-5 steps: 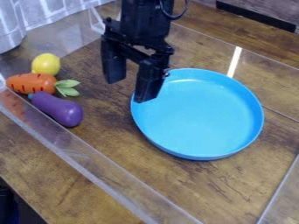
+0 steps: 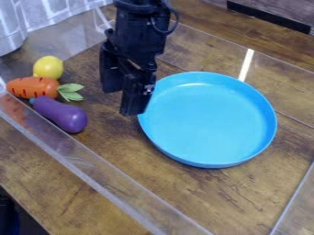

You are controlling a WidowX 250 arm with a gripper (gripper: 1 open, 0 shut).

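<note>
My black gripper (image 2: 127, 87) hangs open over the wooden table between the vegetables and a round blue plate (image 2: 208, 119), close to the plate's left edge. On the left lie a purple eggplant (image 2: 61, 115), an orange carrot (image 2: 32, 87) with green leaves and a yellow lemon (image 2: 48, 67). I see nothing held by the gripper, and the plate is empty.
Clear plastic edging runs along the left and right sides of the table. A pale object (image 2: 10, 23) stands at the top left corner. Bare wood is free at the front and at the back.
The gripper has turned and shifted, its fingers now closer together in the view and lower, left of where the right one was over the plate. The objects have not moved.
</note>
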